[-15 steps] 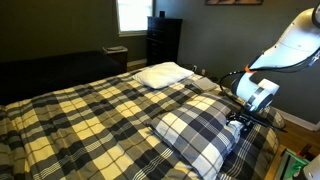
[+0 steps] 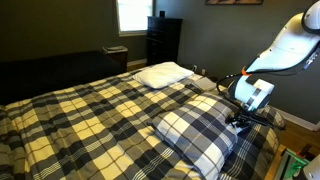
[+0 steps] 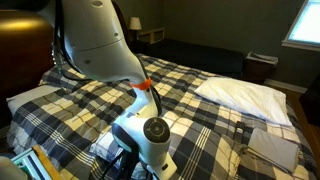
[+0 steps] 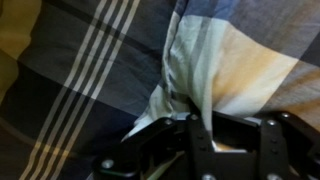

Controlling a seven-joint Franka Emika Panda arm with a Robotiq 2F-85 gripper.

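Observation:
A plaid blanket (image 2: 190, 130) in dark blue, white and tan covers the bed, bunched into raised folds toward the arm. Low at the bed's near right side is my gripper (image 2: 237, 124), down against the cloth. In the wrist view, the gripper is shut, and a pale ridge of the blanket (image 4: 205, 65) runs in between its fingers, gathered where they meet. The arm's body hides the fingertips in exterior view 2.
A white pillow (image 2: 160, 76) lies at the foot of the bed, also seen as a pillow (image 3: 245, 97) in exterior view 2. Beyond the bed stand a dark dresser (image 2: 163, 42) and a small nightstand (image 2: 114, 59). The far side of the bed holds the white pillow and a flat grey item.

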